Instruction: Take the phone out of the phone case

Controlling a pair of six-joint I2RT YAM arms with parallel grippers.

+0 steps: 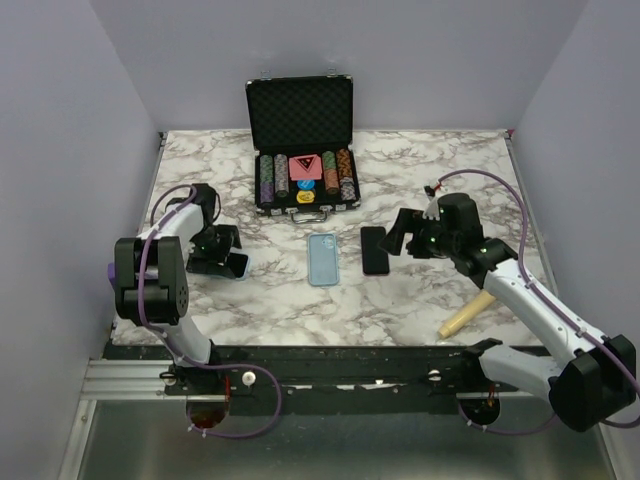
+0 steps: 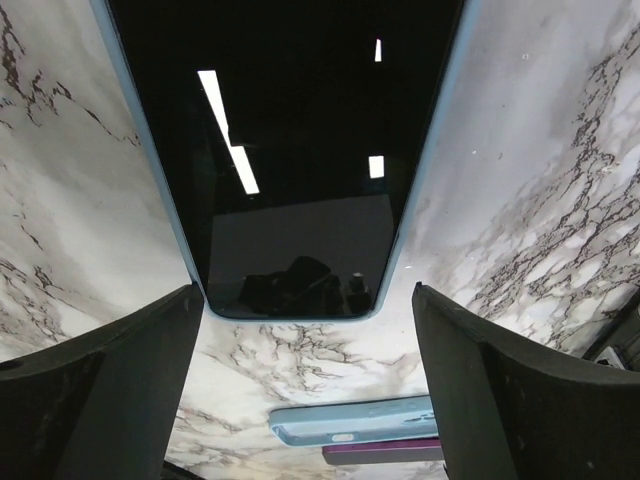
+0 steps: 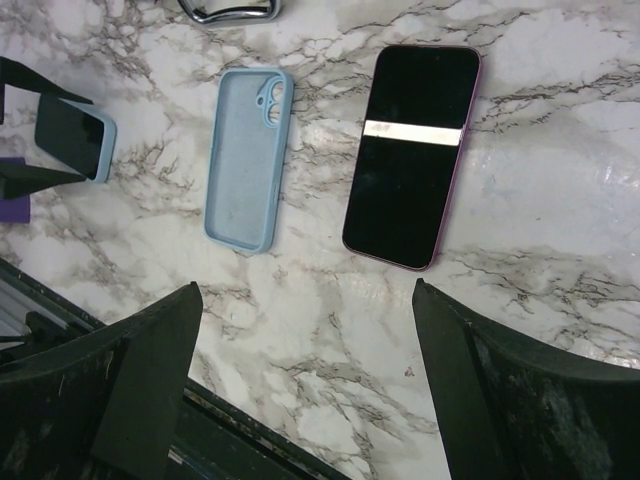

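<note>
At the left of the table, a dark phone (image 2: 290, 150) lies face up in a light blue case (image 2: 425, 140), whose rim runs along its sides and end. My left gripper (image 1: 232, 254) is over it and hides most of it from above. In the left wrist view its two fingers (image 2: 130, 390) stand apart, either side of the phone's near end, with a gap to the case visible. Whether they are level with the case cannot be told. Over bare table at the right, my right gripper is open and empty.
An empty light blue case (image 1: 323, 260) lies mid-table, with a bare black phone (image 1: 375, 251) to its right. Behind them stands an open chip suitcase (image 1: 303, 185). A beige roll (image 1: 466, 315) rests front right. Something purple (image 3: 14, 207) sits at the far left.
</note>
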